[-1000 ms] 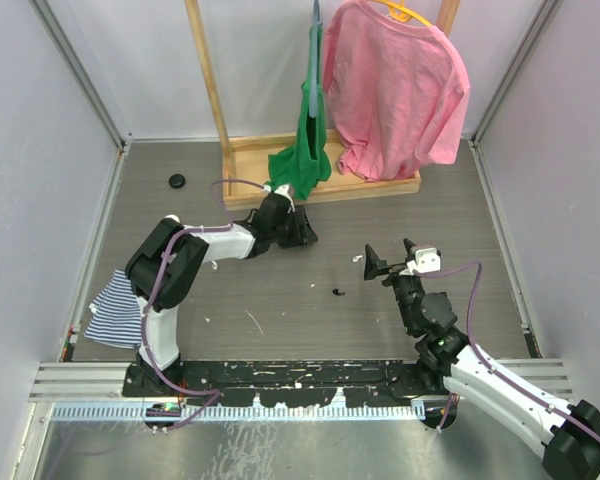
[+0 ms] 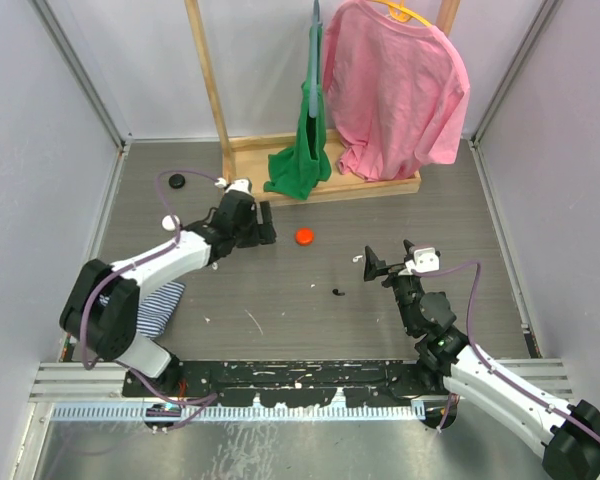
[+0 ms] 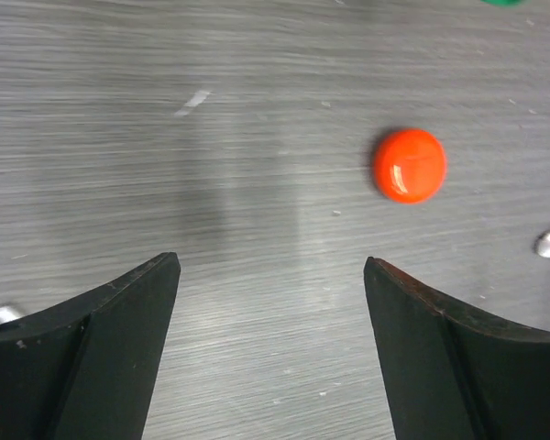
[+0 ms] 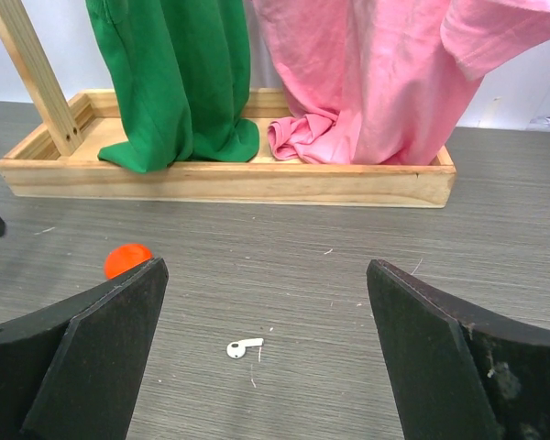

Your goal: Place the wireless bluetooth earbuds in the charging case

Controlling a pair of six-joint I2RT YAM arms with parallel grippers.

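Observation:
The round orange-red case [image 2: 304, 236] lies on the floor of the workspace, a smooth dome in the left wrist view with no opening showing. A white earbud [image 4: 244, 347] lies on the bare wood to its right, small in the top view. Left of the case, and apart from it, my left gripper [image 2: 264, 224] is open, with nothing between its fingers. My right gripper [image 2: 389, 256] stands open and empty at the right, close to the earbud. A second earbud cannot be made out for certain; a small white piece [image 3: 7, 313] is blurred.
Behind stands a wooden rack [image 4: 229, 183] with green cloth [image 2: 300, 160] and a pink shirt [image 2: 395, 95] hanging. A black disc [image 2: 176, 181], a white round thing [image 2: 170, 222], striped cloth [image 2: 160, 308] and a small dark piece [image 2: 338, 292] lie around. The centre front is free.
My left gripper has drawn back to the left, its fingers spreading apart, and the orange-red case it covered now shows. The right arm has stayed still.

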